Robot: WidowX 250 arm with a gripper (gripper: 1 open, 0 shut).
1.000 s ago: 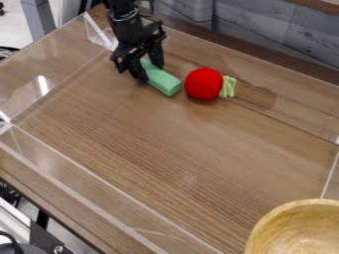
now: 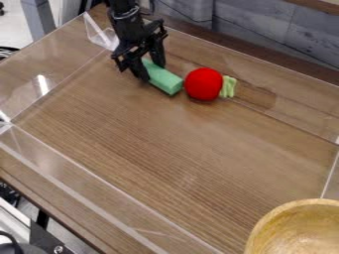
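My black gripper (image 2: 142,62) reaches down from the top of the view to a green block (image 2: 163,79) on the wooden table (image 2: 146,159), its fingers at the block's upper-left end. Whether it holds the block is unclear. A red ball-like object (image 2: 204,83) lies just right of the block, with a light green piece (image 2: 228,87) behind it on the right.
A tan bowl (image 2: 291,233) sits at the lower right corner. The table's left edge and dark cables (image 2: 20,238) show at lower left. The middle and lower table are otherwise clear.
The gripper and green block have shifted very slightly; otherwise little differs.
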